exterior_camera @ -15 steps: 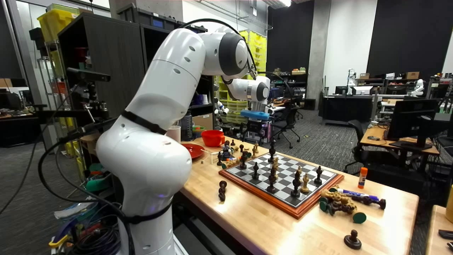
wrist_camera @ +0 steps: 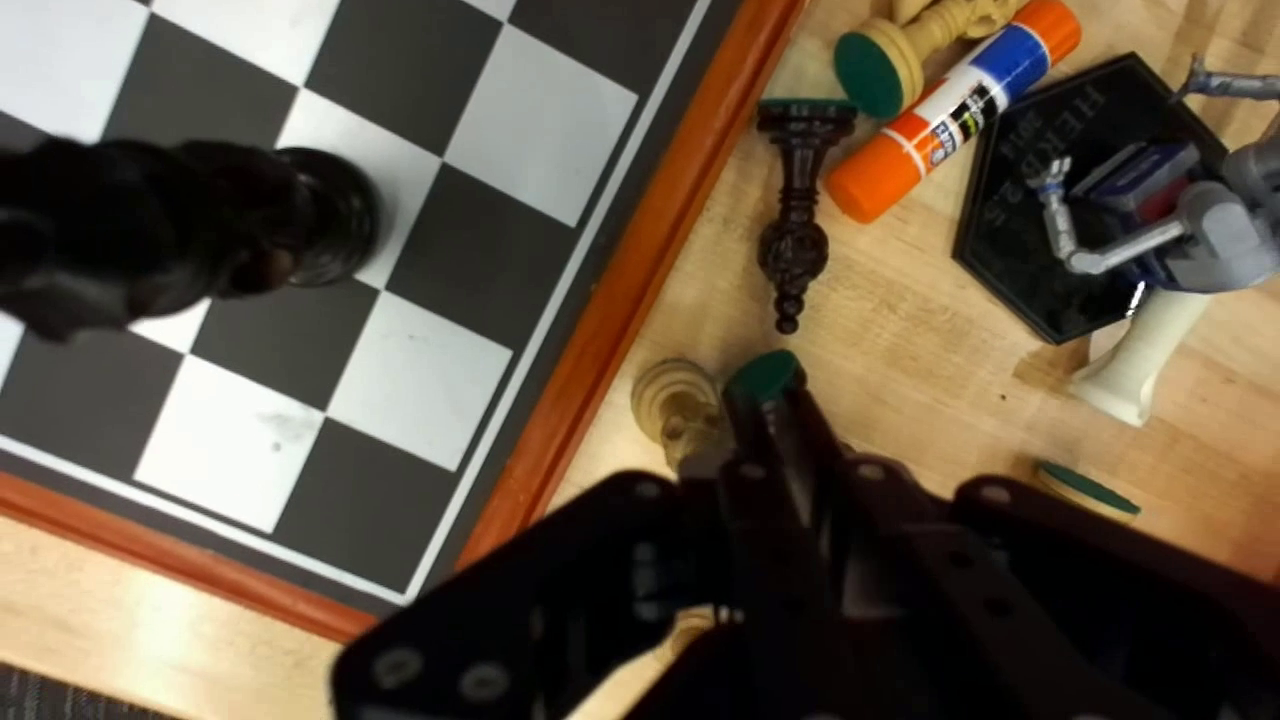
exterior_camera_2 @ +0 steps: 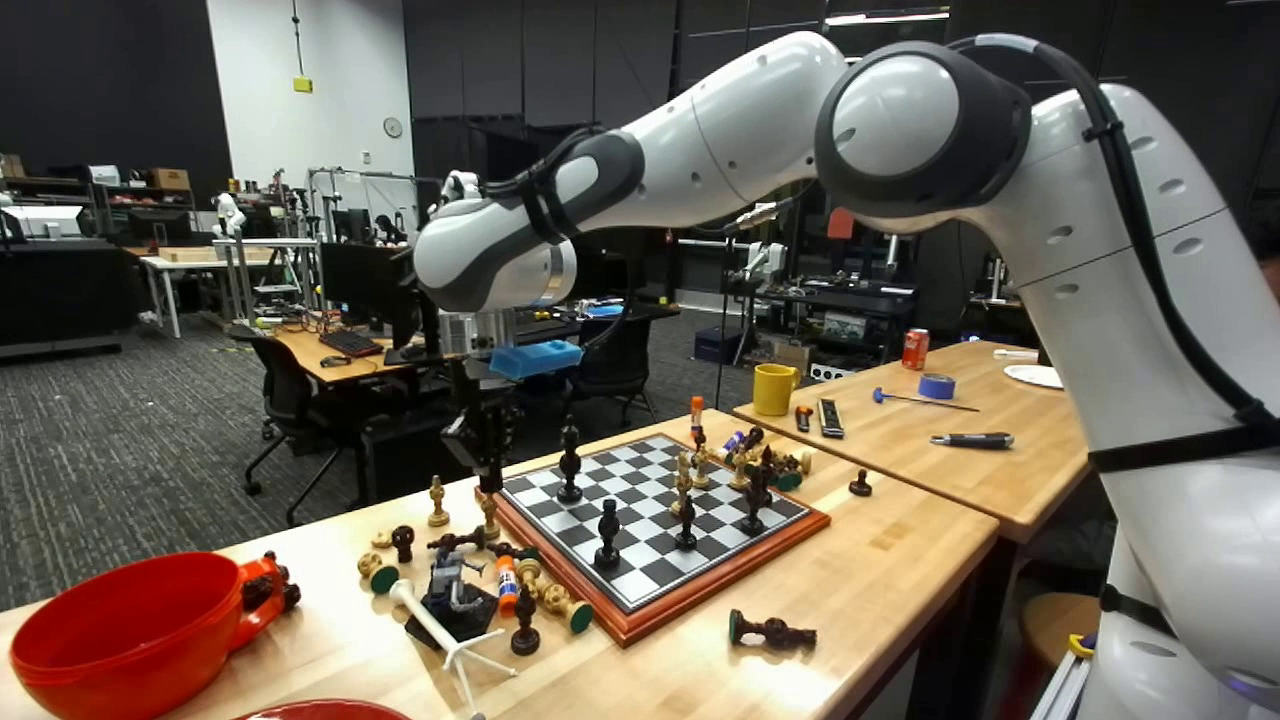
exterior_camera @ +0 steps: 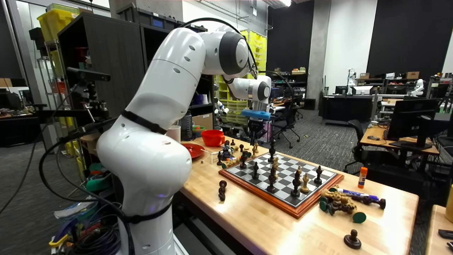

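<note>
In the wrist view a dark chess piece [wrist_camera: 768,382] with a green felt base is pinched at my fingertips, its upper part hidden between them. My gripper is shut on it. A light wooden chess piece [wrist_camera: 672,402] is right beside the held one, close to the board's edge. Exterior view 2 has the gripper [exterior_camera_2: 488,462] pointing down at the far left corner of the chessboard [exterior_camera_2: 546,562]. On the board stand several dark and light pieces, including a tall dark one [exterior_camera_2: 570,462].
Beside the board lie a dark piece [wrist_camera: 794,228], a glue stick [wrist_camera: 948,114] and a small figure on a black base [wrist_camera: 1032,228]. A red bowl [exterior_camera_2: 132,624] stands further left. The table front has clear room around one fallen dark piece [exterior_camera_2: 771,630].
In exterior view 1 the fingers were spread apart a second ago and are now together. The gripper has shifted slightly right. The pieces on the board look unmoved.
</note>
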